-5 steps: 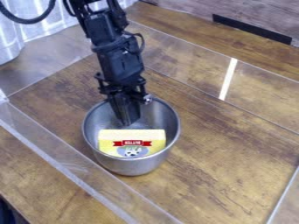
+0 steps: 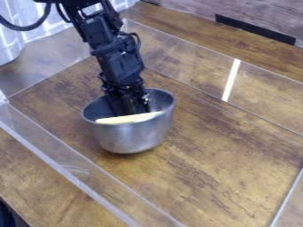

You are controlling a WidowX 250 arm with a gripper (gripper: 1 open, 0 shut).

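Observation:
A steel pot [image 2: 133,135] stands on the wooden table, left of centre in the camera view. My black gripper [image 2: 123,101] reaches down from above into the back of the pot, its fingertips hidden or too dark to make out. In the pot lies a pale yellow object [image 2: 126,117], mostly hidden behind the near rim, with only its top edge showing. Whether the fingers hold anything cannot be seen.
The wooden table [image 2: 219,155] is clear to the right of the pot and behind it. Clear panels or edges run along the sides. A translucent white object [image 2: 24,58] is at the upper left.
The pot has risen at its near side or tipped, so the yellow package's label is now hidden behind the rim. The pot looks slightly smaller and farther back, with the gripper lower in it.

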